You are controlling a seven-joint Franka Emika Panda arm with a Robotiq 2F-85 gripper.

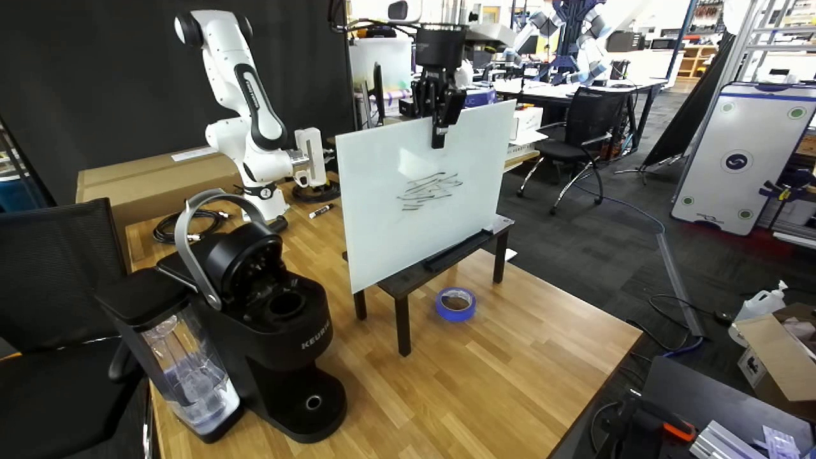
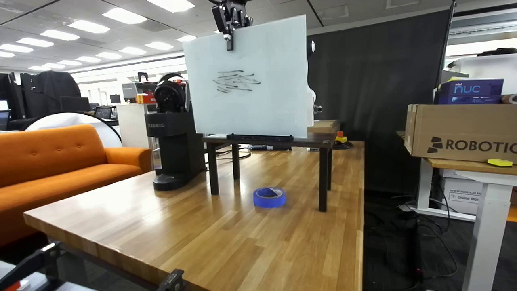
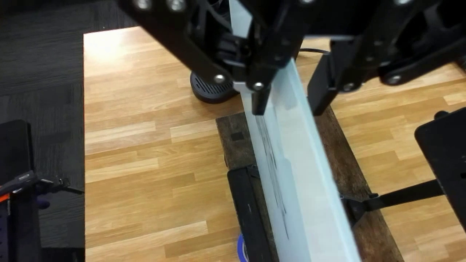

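Observation:
A white board [image 1: 428, 199] with black scribbled strokes [image 1: 429, 190] stands upright on a small dark table [image 1: 403, 280]. My gripper comes down over the board's top edge, one finger on each side. In the wrist view the fingers stand part open, the board's edge passing between them and a gap showing on the right-hand finger's side. Whether the left-hand finger [image 3: 260, 103] touches the board I cannot tell. In exterior view 2 the near finger [image 2: 230, 43] lies in front of the drawn face; the other is hidden behind the board.
A roll of blue tape [image 1: 456, 303] lies on the wooden tabletop [image 1: 520, 352] by the small table. The black coffee maker [image 1: 260, 306] stands to the left with its lid raised. Behind are a marker [image 1: 321, 210] and a white robot arm [image 1: 248, 115]. The front right tabletop is clear.

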